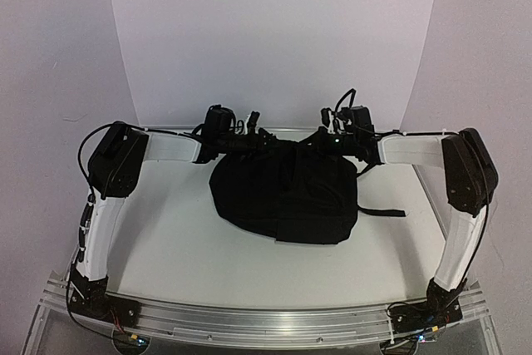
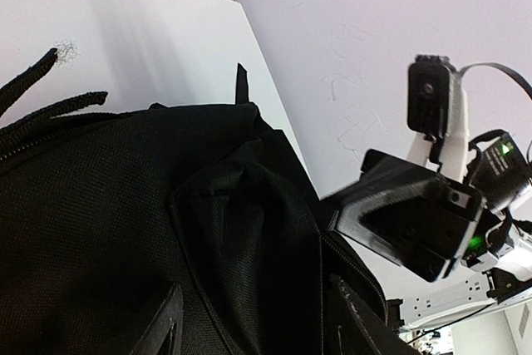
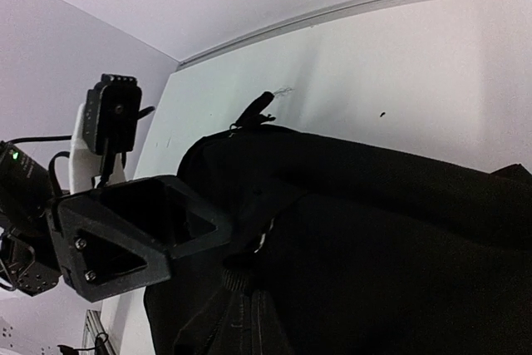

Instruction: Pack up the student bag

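Observation:
The black bag (image 1: pixel 287 193) lies on the white table, its far edge between both arms. In the top view my left gripper (image 1: pixel 268 140) is at the left of that edge. The left wrist view shows its fingers (image 2: pixel 164 322) standing apart, with a raised fold of black fabric between and beyond them. My right gripper (image 1: pixel 307 140) is low over the far edge on the right. In the right wrist view, dark webbing or zipper (image 3: pixel 237 276) lies by its tips; black on black hides whether the fingers grip anything. The bag's inside is not visible.
A loose strap (image 1: pixel 382 212) runs out from the bag's right side. The two grippers are close together above the bag. Bare table (image 1: pixel 166 247) lies to the left and in front, and walls enclose the back and sides.

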